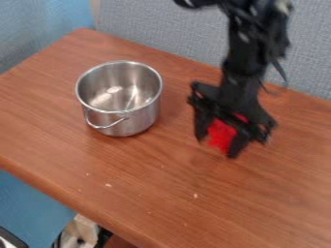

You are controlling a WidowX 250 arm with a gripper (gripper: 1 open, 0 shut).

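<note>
My black gripper [223, 126] is at the right of centre in the camera view, blurred, low over the wooden table. A red object [223, 138] shows between and behind its fingers; whether the fingers hold it cannot be told. A steel pot [118, 95] with a wire handle stands upright to the left, apart from the gripper.
The table [104, 184] is clear in front of the pot and to its left. A grey padded wall runs along the back, and blue floor shows at the lower left with some small objects.
</note>
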